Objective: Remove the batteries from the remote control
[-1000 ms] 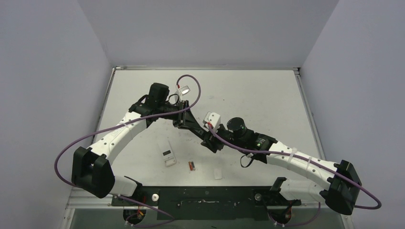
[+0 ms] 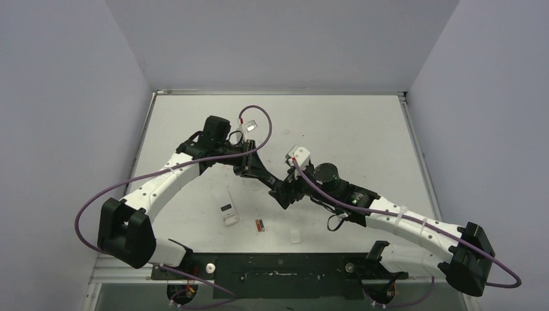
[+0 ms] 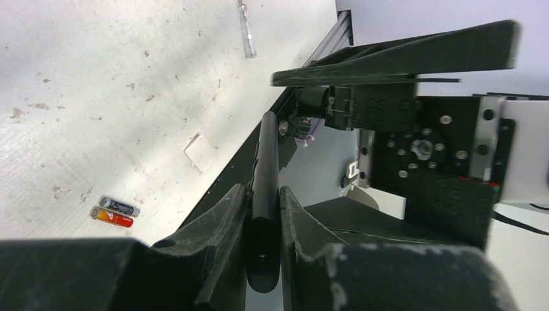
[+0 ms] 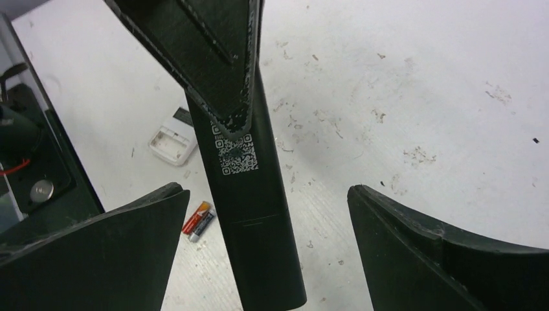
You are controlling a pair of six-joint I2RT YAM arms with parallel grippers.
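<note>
A long black remote control (image 4: 259,214) hangs above the table, with my left gripper shut on its upper part. In the right wrist view its flat face shows a QR code and a thin seam across it. My right gripper is open around the remote's lower part; clear space shows on both sides. On the table below lie two batteries side by side, one orange (image 3: 111,216) and one grey (image 3: 121,207). The inside of the remote is hidden.
A white device with a small dark screen (image 2: 226,208) lies left of the batteries. To their right is a small flat white piece (image 2: 295,236). A clear-handled tool (image 3: 247,32) rests farther off in the left wrist view. The table's far part is free.
The right arm has shifted a little to the right and back, away from the left gripper. My left gripper and the remote have hardly moved; the batteries lie where they were.
</note>
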